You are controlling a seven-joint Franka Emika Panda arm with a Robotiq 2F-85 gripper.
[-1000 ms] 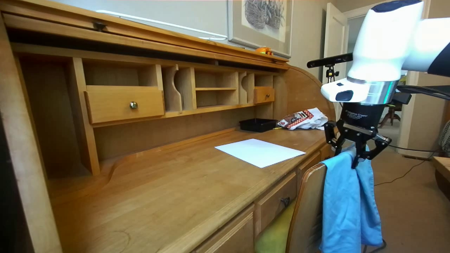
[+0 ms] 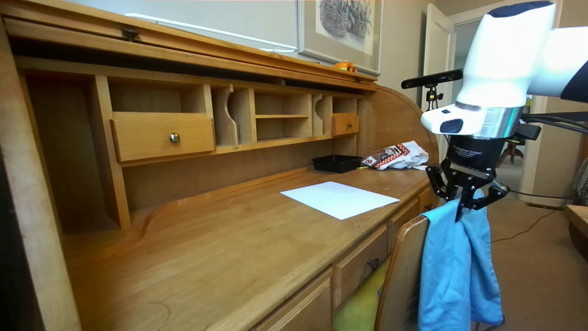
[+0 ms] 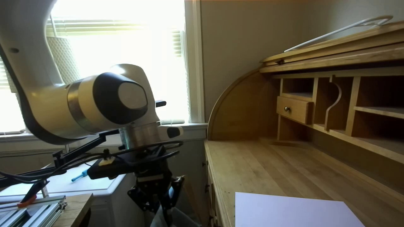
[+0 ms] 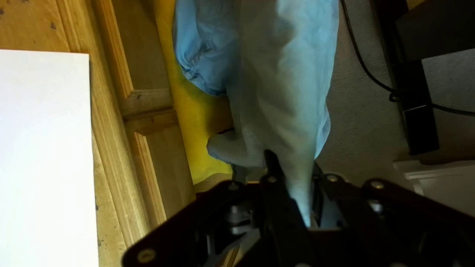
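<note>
A light-blue cloth (image 2: 453, 265) hangs in folds at the back of a wooden chair (image 2: 403, 265) beside the desk. At its top, my gripper (image 2: 461, 207) is shut on a pinch of the fabric. From above, in the wrist view, the cloth (image 4: 280, 89) runs down between the dark fingers and spreads away from them. In exterior view 2 only a greyish bit of cloth (image 3: 160, 218) shows under the gripper (image 3: 163, 210). Whether the cloth still rests on the chair top cannot be told.
On the roll-top desk (image 2: 220, 237) lies a white sheet of paper (image 2: 340, 199). A black tray (image 2: 337, 163) and a crumpled bag (image 2: 398, 155) sit at its far end. The chair's yellow seat (image 4: 196, 129) is under the desk edge. A cable (image 4: 363, 62) crosses the floor.
My gripper was wider a second ago and has closed onto the cloth's top. The arm has shifted slightly right, and the cloth's top bunches up a little more between the fingers.
</note>
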